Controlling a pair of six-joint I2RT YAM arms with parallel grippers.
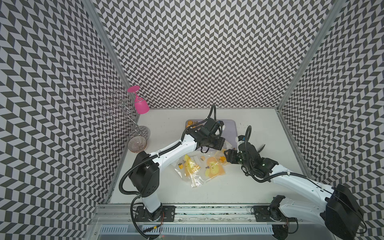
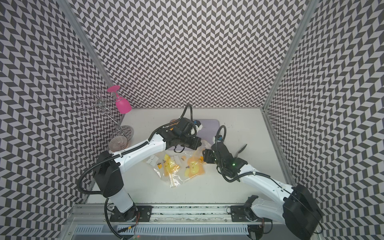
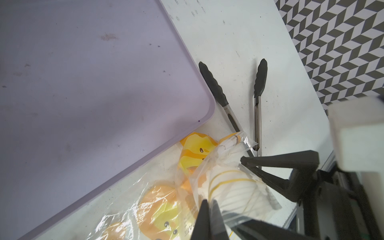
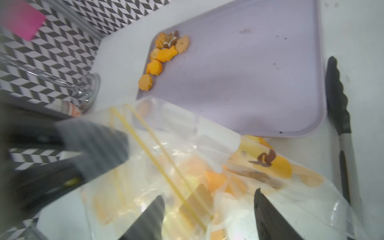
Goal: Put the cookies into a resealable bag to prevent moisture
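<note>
Several small cookies (image 4: 160, 56) sit in the far left corner of the lilac tray (image 4: 256, 72), best seen in the right wrist view. A clear resealable bag (image 4: 168, 160) with yellow zip lines and yellow character prints rises from the table in front of the tray. My left gripper is shut on the film near the bag's zip edge; its fingers (image 4: 100, 144) also show in the right wrist view. My right gripper stands open at the bag's mouth, fingers apart with film between them. Whether a finger is inside the mouth, I cannot tell.
Tongs with black handles (image 3: 214, 84) lie right of the tray. Other printed bags (image 1: 196, 168) lie flat in front. At the left are a wire rack holding a pink glass (image 1: 140, 104) and a round glass dish (image 1: 137, 144). The front right table is clear.
</note>
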